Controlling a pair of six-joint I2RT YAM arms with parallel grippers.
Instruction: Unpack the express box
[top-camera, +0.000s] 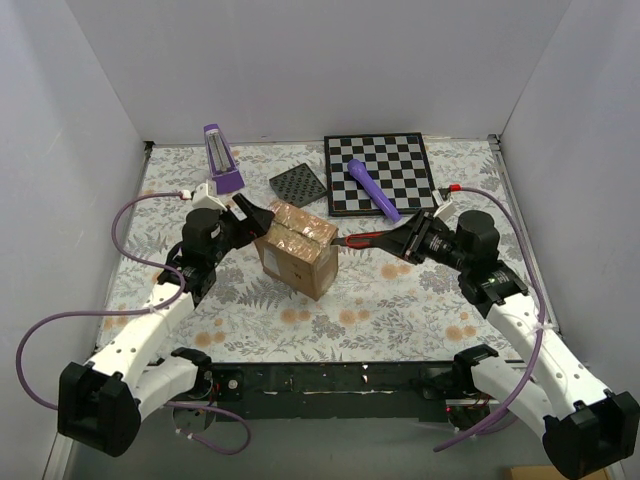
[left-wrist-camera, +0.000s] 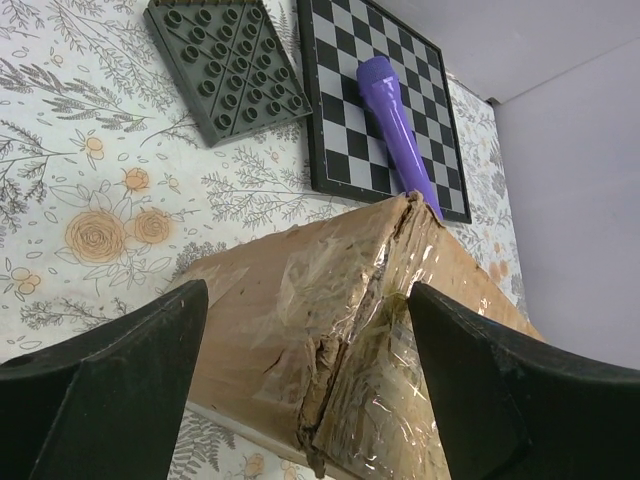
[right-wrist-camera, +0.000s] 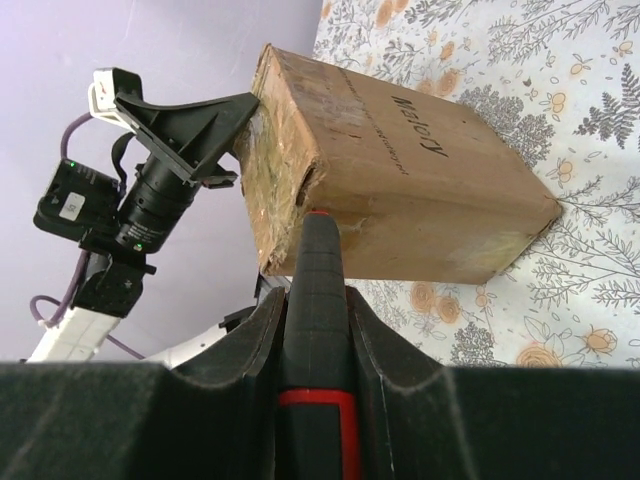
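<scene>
A taped cardboard box (top-camera: 294, 262) stands on the patterned tablecloth near the middle of the table, its taped top facing the top camera. My left gripper (top-camera: 264, 218) is at the box's upper left corner. In the left wrist view its fingers (left-wrist-camera: 150, 365) stand apart, with the taped box edge (left-wrist-camera: 345, 330) showing between and beneath them. My right gripper (top-camera: 385, 240) is shut on a red and black cutter (right-wrist-camera: 318, 300). The cutter reaches the box's right end, near the upper edge; its blade tip is hard to see.
Behind the box lie a dark studded plate (top-camera: 298, 186) and a checkered board (top-camera: 375, 205) with a purple stick (top-camera: 372, 187) across it. A purple holder (top-camera: 222, 160) is at the back left. The front tablecloth is clear.
</scene>
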